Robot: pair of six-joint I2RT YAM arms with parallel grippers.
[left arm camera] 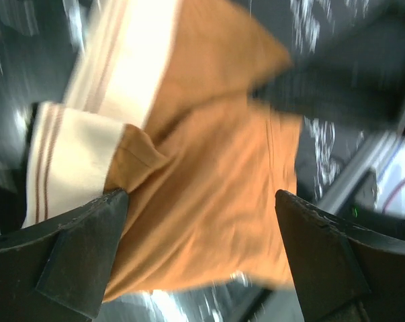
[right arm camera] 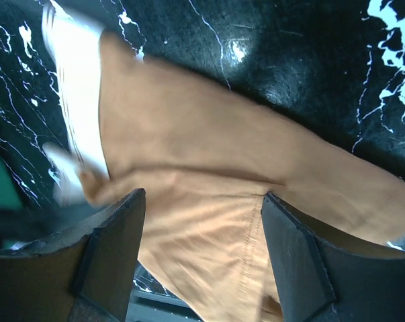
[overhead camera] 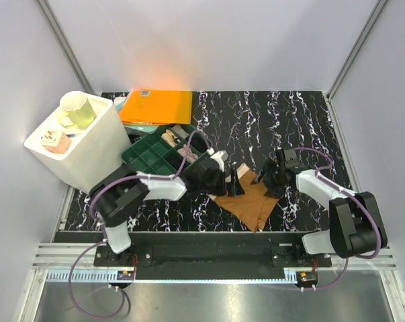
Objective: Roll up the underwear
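The underwear (overhead camera: 246, 206) is brown-orange with a white waistband and lies creased and slanted at the table's front middle. In the left wrist view, the underwear's cloth (left arm camera: 202, 215) spreads under my left gripper. Its fingers stand wide apart, one of them against a folded-over corner of the white waistband (left arm camera: 74, 151). My right gripper is open too, low over the cloth, with a raised crease (right arm camera: 209, 176) running across just ahead of its fingers. From above, the left gripper (overhead camera: 234, 186) and right gripper (overhead camera: 264, 173) cover part of the underwear.
A green divided box (overhead camera: 152, 153) stands behind the left arm, with an orange folder (overhead camera: 158, 107) behind it. A tall white bin (overhead camera: 98, 144) holds a yellow-green mug (overhead camera: 77, 109) at the left. The black marbled tabletop (overhead camera: 256, 121) is clear at the back right.
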